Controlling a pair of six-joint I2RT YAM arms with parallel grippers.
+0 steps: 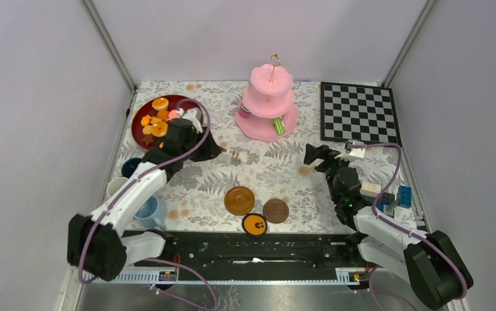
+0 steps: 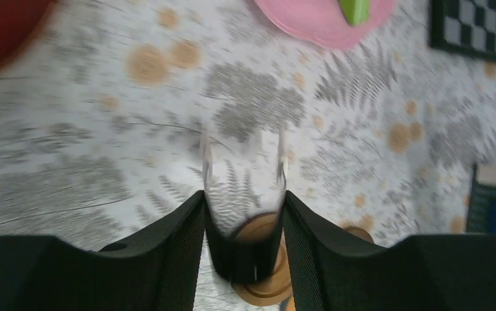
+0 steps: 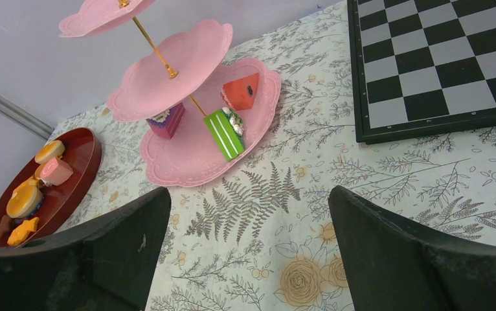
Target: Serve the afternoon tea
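Pink tiered stand (image 1: 268,100) rises at the back of the table. On its bottom tier sit a green cake slice (image 3: 225,133), a red wedge (image 3: 240,92) and a purple cake (image 3: 166,122). At the left back, the dark red tray (image 1: 189,106) holds several orange and yellow sweets and a pink piece (image 3: 56,171). My left gripper hangs over bare cloth between tray and stand, its black fingers holding a dark utensil with thin pale prongs. Away to the right, my right gripper stands open and empty above the cloth, facing the stand.
A checkered board (image 1: 359,110) lies back right, with blocks (image 1: 388,197) in front of it. Brown disc (image 1: 239,200), darker disc (image 1: 276,210) and bear-faced disc (image 1: 254,224) lie front centre. Mugs, including a light blue one (image 1: 151,212), stand front left under my left arm.
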